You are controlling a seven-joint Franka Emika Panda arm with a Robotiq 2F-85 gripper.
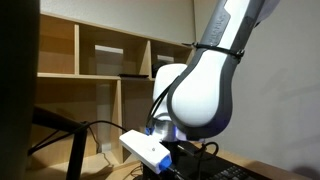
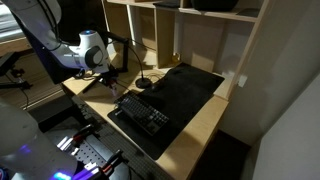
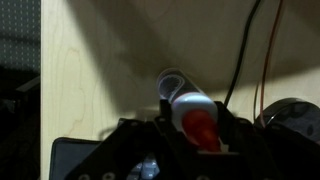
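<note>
In the wrist view my gripper is shut on a small upright bottle (image 3: 201, 128) with a red top and a white rim, seen from above. Its pale lower part (image 3: 172, 84) shows beyond the rim, over the light wooden desk (image 3: 125, 55). Exterior view 2 has the arm's end (image 2: 106, 76) low over the left part of the desk, near the keyboard. The fingers and the bottle are too small there to make out well. From exterior view 1 the white arm (image 1: 190, 100) hides most of the grip.
A black keyboard (image 2: 143, 112) lies close by on a dark mat (image 2: 185, 98). Near the bottle are a round black base (image 3: 297, 116) and loose cables (image 3: 243, 52). Wooden shelves (image 1: 100, 50) stand behind. Bare wood shows along the desk's right side (image 2: 205, 118).
</note>
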